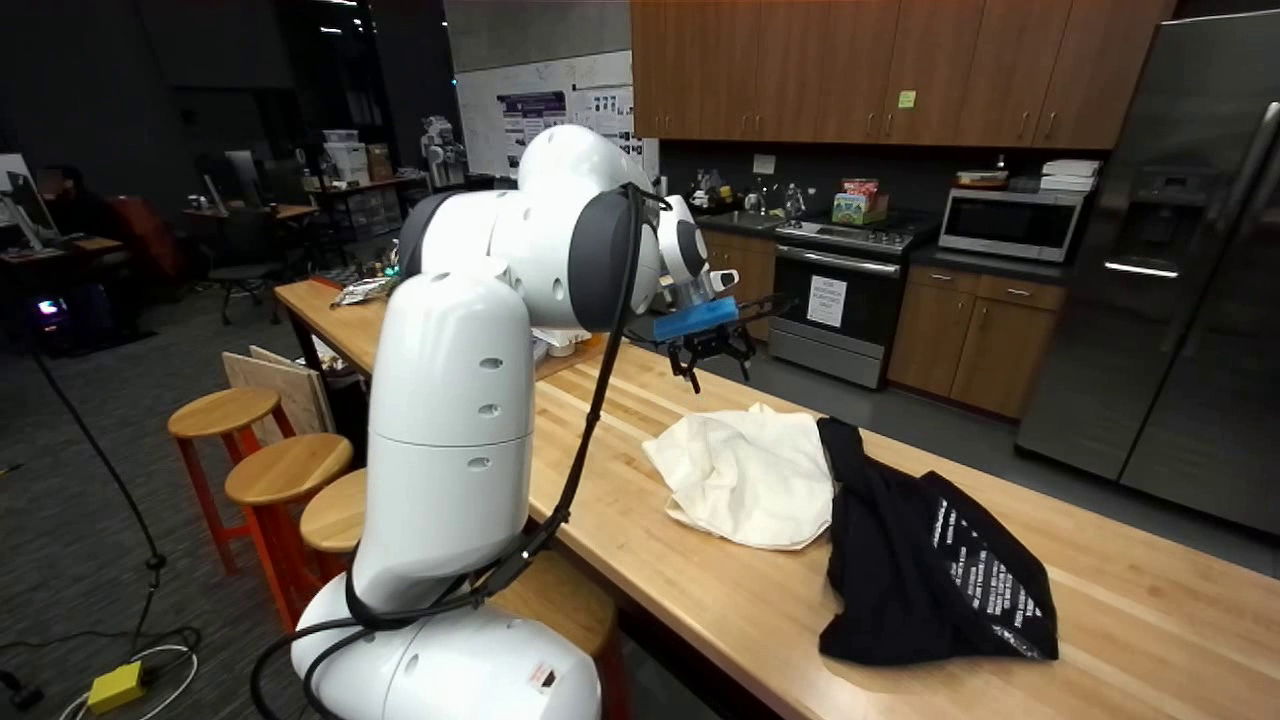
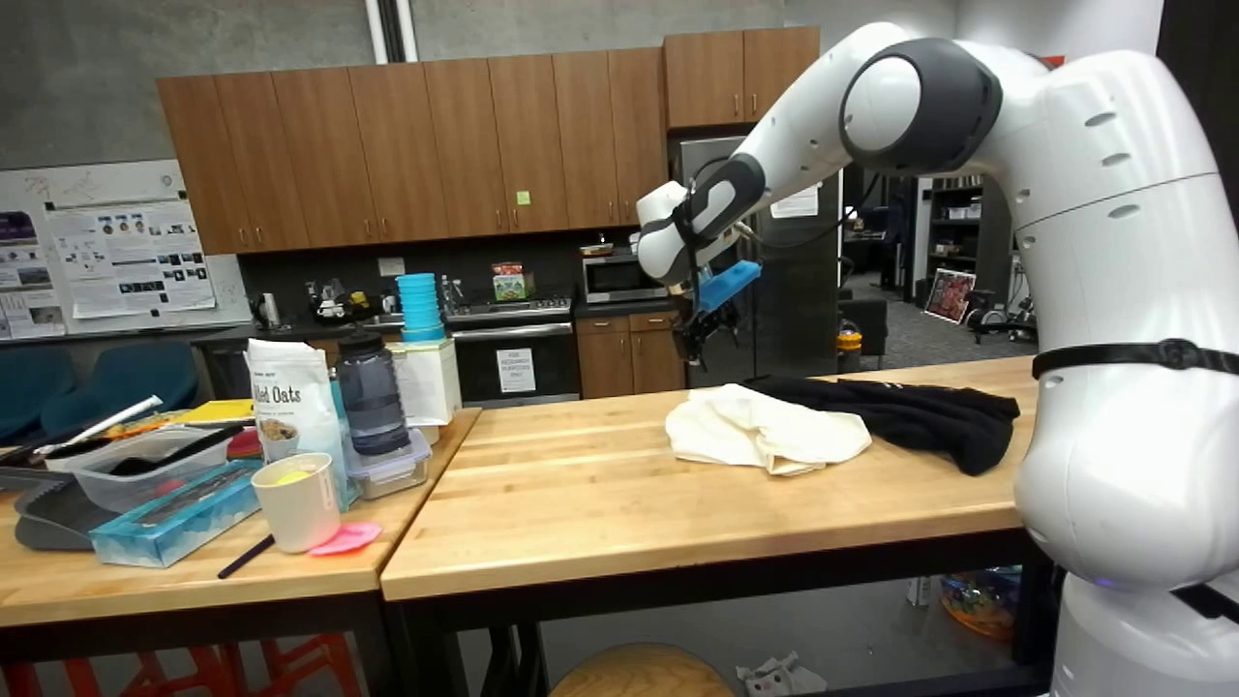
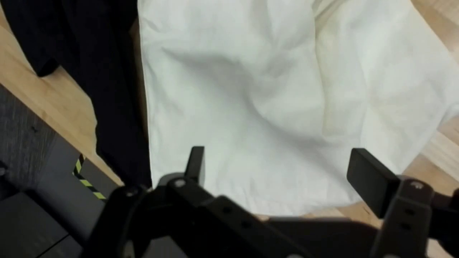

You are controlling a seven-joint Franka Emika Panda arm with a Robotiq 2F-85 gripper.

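Observation:
On the wooden table a cream cloth [image 1: 750,474] lies loosely spread and wrinkled. Beside it rests a black garment [image 1: 930,552] with white print, its near edge close against the cream cloth. My gripper [image 1: 717,374] is in the air above the far edge of the cream cloth, tilted, its fingers open with nothing between them. In the wrist view the cream cloth [image 3: 241,107] fills the middle, beyond the wide-spread fingers [image 3: 372,180], and the black garment [image 3: 107,86] runs along the left. The second exterior view shows the gripper [image 2: 706,348] clear of the cream cloth [image 2: 767,428].
Bare wooden tabletop [image 2: 558,488] extends left of the cloths in the second exterior view. A side table there carries an oats bag [image 2: 290,407], a mug [image 2: 298,501], a dark bottle [image 2: 374,395] and a tissue box [image 2: 180,513]. Stools [image 1: 288,468] stand along the table's near side.

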